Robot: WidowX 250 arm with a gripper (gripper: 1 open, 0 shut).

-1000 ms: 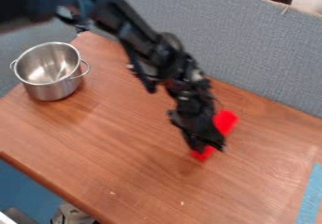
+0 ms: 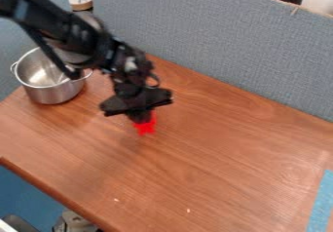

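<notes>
My black gripper (image 2: pixel 138 109) is over the left middle of the wooden table, with a red object (image 2: pixel 146 128) directly beneath its fingertips, mostly hidden by it. Whether the fingers are closed on the red object is hard to tell from this view. A steel pot (image 2: pixel 53 88) with wire handles stands at the table's left, partly behind the arm.
The wooden table (image 2: pixel 235 158) is clear on the right and toward the front. A grey padded wall (image 2: pixel 221 41) runs along the back. A blue strip (image 2: pixel 320 202) lies at the right edge.
The gripper and red object have moved left, toward the pot, from the right middle of the table. Less of the red object shows now.
</notes>
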